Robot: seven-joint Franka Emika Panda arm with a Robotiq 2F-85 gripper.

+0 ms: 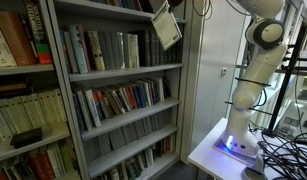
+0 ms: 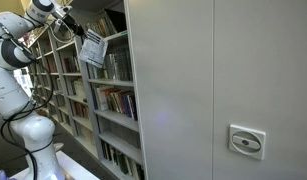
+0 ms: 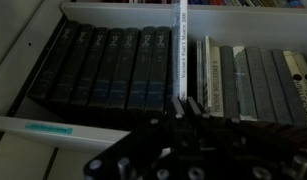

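A thin white book hangs tilted in front of the upper part of the bookshelf in exterior view 1. Exterior view 2 has the same book just below my gripper, up high before the shelves. Seen from the wrist, the book's lettered spine stands on end between my fingertips, and the gripper is shut on its lower end. Behind it is a shelf row with dark volumes to the left and grey ones to the right.
The grey bookshelf holds several rows of books, with some gaps. A white table at the arm's base is mostly bare. Tangled cables lie at the right.
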